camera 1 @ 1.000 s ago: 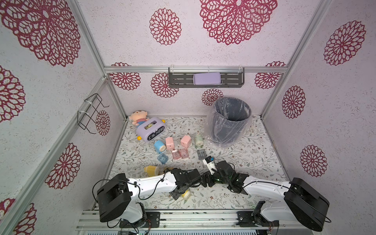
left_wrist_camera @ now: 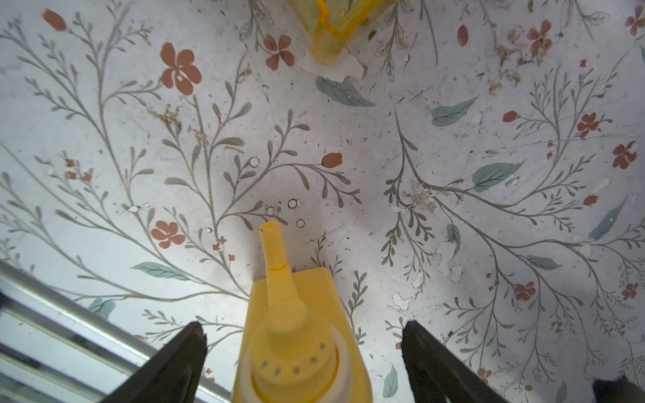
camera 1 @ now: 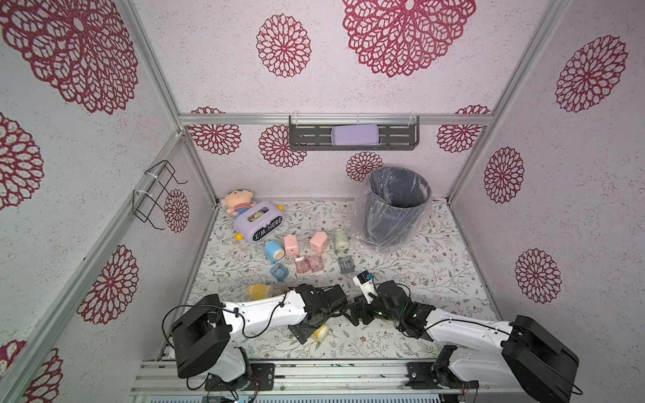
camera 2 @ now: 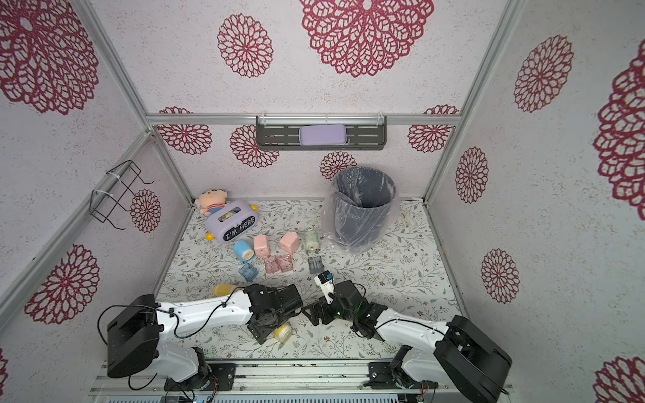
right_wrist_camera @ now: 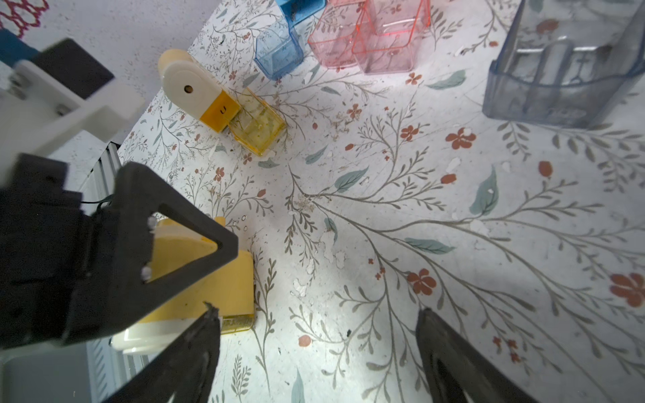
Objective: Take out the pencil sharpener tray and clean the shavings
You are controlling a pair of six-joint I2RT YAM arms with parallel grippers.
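Note:
Near the front edge lies a yellow sharpener [camera 1: 321,333], partly covered by my left arm. In the left wrist view the same yellow sharpener [left_wrist_camera: 295,356] sits between the fingers of my left gripper, which is open, with a gap on each side. My right gripper is open over bare tabletop, nothing between its fingers. A second yellow sharpener [right_wrist_camera: 195,87] lies farther off with a clear yellow tray [right_wrist_camera: 258,124] at its end. Beyond stand a clear blue tray [camera 1: 278,271], pink trays [camera 1: 309,263] and a grey tray [camera 1: 346,264].
Blue [camera 1: 273,250], pink [camera 1: 318,241] and green [camera 1: 341,240] sharpeners form a row behind the trays. A lined grey bin [camera 1: 391,215] stands at the back right. A lilac "I'M HERE" box [camera 1: 260,221] is back left. The table's right side is clear.
My left arm shifted right over the near yellow sharpener. The right arm has moved slightly right. The trays and other sharpeners are unmoved.

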